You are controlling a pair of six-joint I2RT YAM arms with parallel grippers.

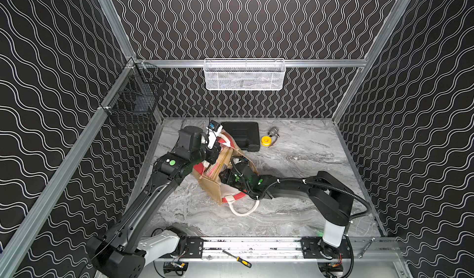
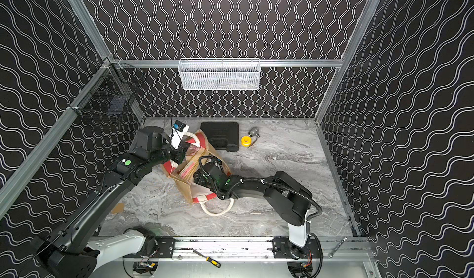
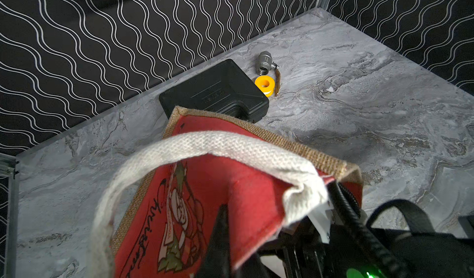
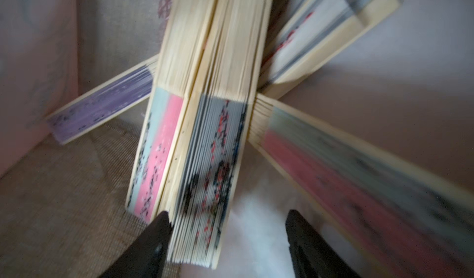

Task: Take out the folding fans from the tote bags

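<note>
The red and tan tote bag (image 1: 212, 190) leans open on the table, its red side and white handle (image 3: 207, 142) filling the left wrist view. My left gripper is shut on a fold of the red cloth at the bag's edge; its fingertips are partly hidden by it. Inside the bag, my right gripper stands open. Just beyond its fingers lie a grey-ended folding fan (image 4: 209, 174) and a pink-and-blue one (image 4: 158, 149), side by side. A red-and-grey fan (image 4: 340, 174) slants at right, a purple one (image 4: 103, 102) at left.
Behind the bag lie a black case (image 1: 241, 134), a yellow ring (image 1: 266, 141) and a metal valve (image 1: 273, 131). A white wire basket (image 1: 244, 75) hangs on the back wall. The table's right side (image 1: 316, 144) is clear.
</note>
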